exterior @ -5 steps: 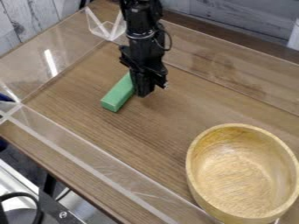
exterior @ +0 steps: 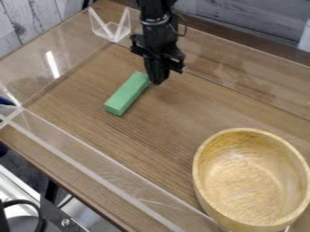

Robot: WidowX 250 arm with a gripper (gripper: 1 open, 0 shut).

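A green rectangular block [exterior: 127, 94] lies on the wooden table at the left of centre, lengthwise from lower left to upper right. The black arm reaches down from the top, and its gripper [exterior: 158, 72] hangs just beyond the block's upper right end, shut, with nothing visible between its fingers. The fingertips are small and dark in this view.
A large tan round bowl [exterior: 245, 177] fills the lower right. A clear plastic piece [exterior: 111, 25] stands at the top left. Black cables lie at the bottom left corner. The middle and upper right of the table [exterior: 230, 95] are bare.
The gripper has moved up and away from the green block, toward the back and slightly right, uncovering more of the block's upper end. The block looks in about the same place.
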